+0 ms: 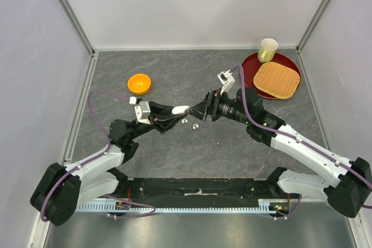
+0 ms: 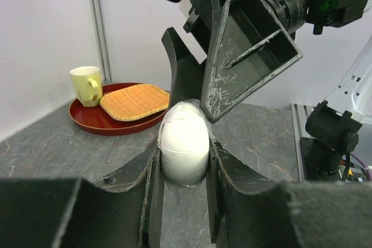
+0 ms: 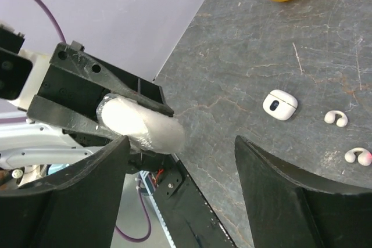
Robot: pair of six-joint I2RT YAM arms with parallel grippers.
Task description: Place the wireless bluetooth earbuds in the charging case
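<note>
My left gripper is shut on a white, plastic-wrapped oblong object (image 2: 183,149), held above the table (image 1: 145,155). My right gripper is part open around the near end of that object, its fingers at either side; whether it touches is unclear. On the table in the right wrist view lie a white charging case (image 3: 279,104) and two white earbuds (image 3: 336,118), one of them (image 3: 358,155) with a pink spot.
An orange bowl (image 1: 139,83) stands at the back left. A red tray (image 1: 251,65) at the back right holds a cream mug (image 1: 267,49) and a tan board (image 1: 276,80). The middle back of the table is clear.
</note>
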